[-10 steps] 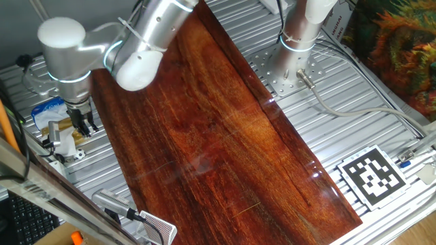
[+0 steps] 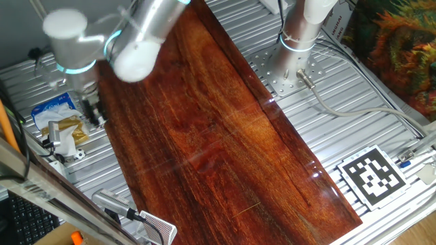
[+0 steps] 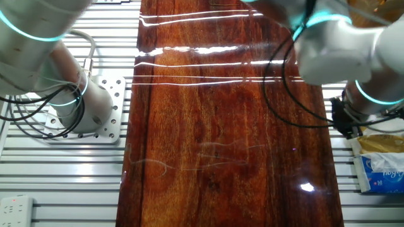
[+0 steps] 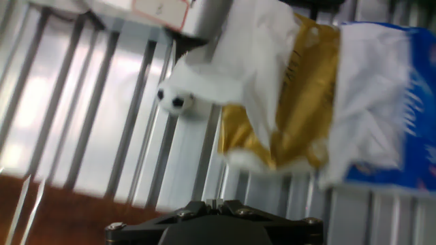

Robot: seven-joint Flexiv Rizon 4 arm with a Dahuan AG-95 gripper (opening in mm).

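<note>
My gripper is shut, with nothing showing between its fingers. It hangs near the left long edge of the dark wooden board [image 2: 204, 136] in the first exterior view; the second exterior view has the gripper [image 3: 347, 120] just past the board's other side. Beyond the fingertips in the wrist view lie a gold packet [image 4: 310, 88] and a blue packet [image 4: 419, 102], with white tissue-like material [image 4: 371, 88] spread across them. A small white ball with black spots [image 4: 176, 101] is beside them, apart from the gripper. The wrist view is blurred.
The board's top is bare. Slatted metal surface surrounds it. A grey camera-like device [image 2: 112, 203] stands near the board's lower left, and a black-and-white marker plate [image 2: 372, 177] lies at the right. Loose cables [image 3: 284, 94] hang from the arm.
The arm has swung right in the first exterior view. The gripper now sits slightly higher and further right, closer to the board's edge. The packets look unmoved.
</note>
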